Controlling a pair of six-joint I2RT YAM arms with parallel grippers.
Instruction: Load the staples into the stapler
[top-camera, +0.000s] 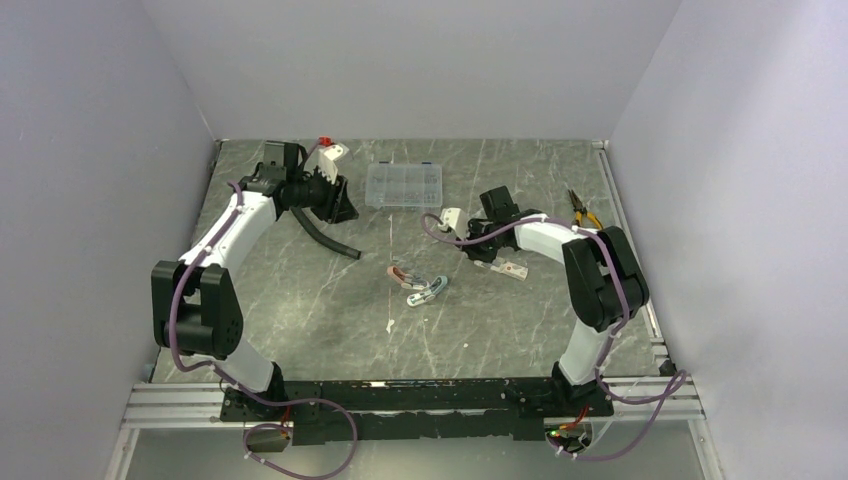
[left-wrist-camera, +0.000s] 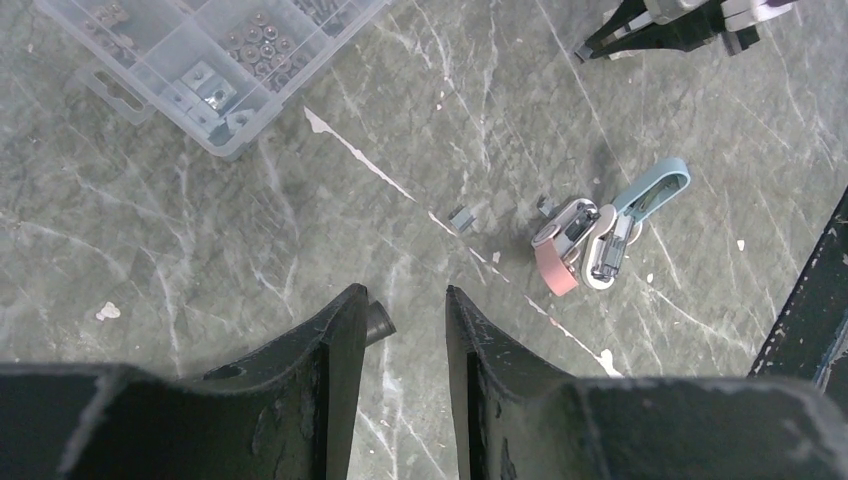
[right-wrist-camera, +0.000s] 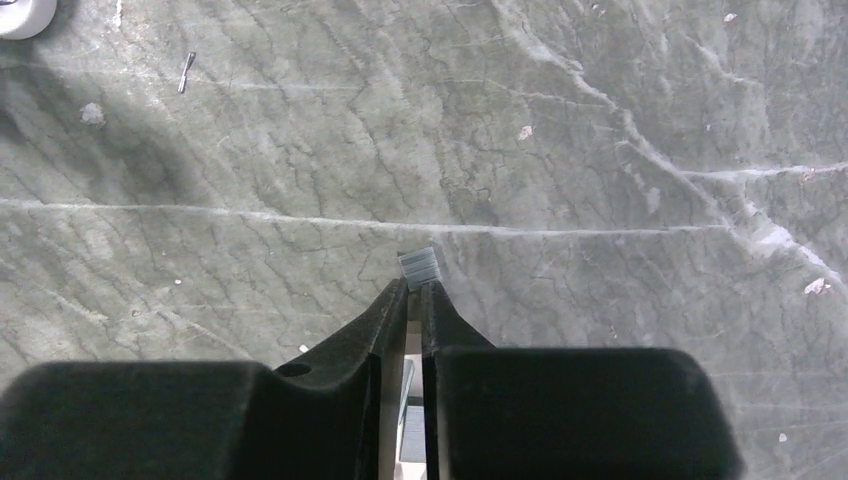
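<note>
Two small staplers lie side by side mid-table with their arms raised: a pink one (left-wrist-camera: 556, 268) and a light-blue one (left-wrist-camera: 652, 190). Short grey staple blocks (left-wrist-camera: 461, 218) rest near them. My right gripper is low over the table, its fingertips close together at a grey staple block (right-wrist-camera: 419, 266). Whether they grip it or only touch it, I cannot tell. Under those fingers a pale staple pack (right-wrist-camera: 412, 440) is partly hidden; from above the pack (top-camera: 512, 270) shows right of the gripper. My left gripper stands open and empty at the back left.
A clear compartment box (top-camera: 403, 186) sits at the back centre, and a dark tube (top-camera: 325, 238) curves below the left arm. Pliers (top-camera: 582, 208) lie by the right edge. The front of the table is mostly clear, with small white scraps.
</note>
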